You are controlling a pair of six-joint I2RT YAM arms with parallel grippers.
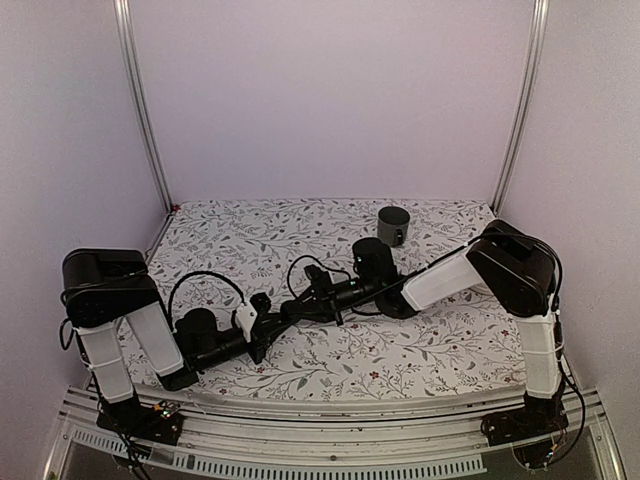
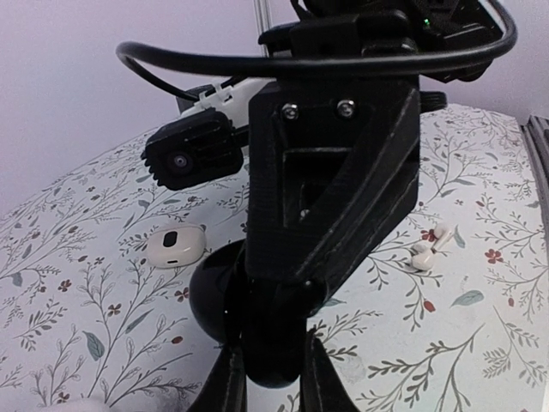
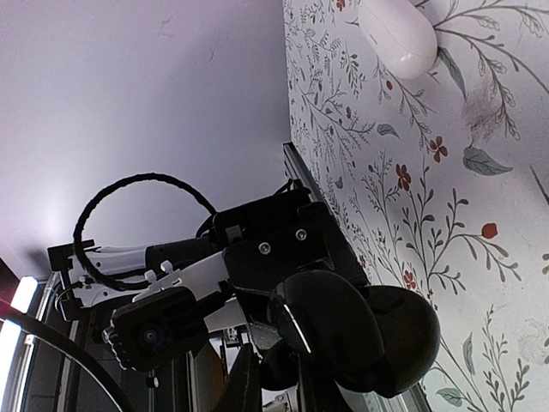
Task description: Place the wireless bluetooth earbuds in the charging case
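A glossy black case [image 2: 214,292] [image 3: 399,343] is between my two grippers, which meet left of the table's middle in the top view. My left gripper [image 1: 280,325] is shut on it from the left, and my right gripper [image 1: 300,308] is shut on a small black earbud from it; the fingers partly hide the case and each other. In the left wrist view, small white earbuds [image 2: 429,249] lie on the table to the right, and a white case-like object [image 2: 176,245] lies to the left, behind the black case. A white rounded object [image 3: 399,39] shows in the right wrist view.
A dark grey mug [image 1: 393,226] stands at the back right of the floral tabletop. The back left and the front middle of the table are clear. Pale walls enclose the sides and back.
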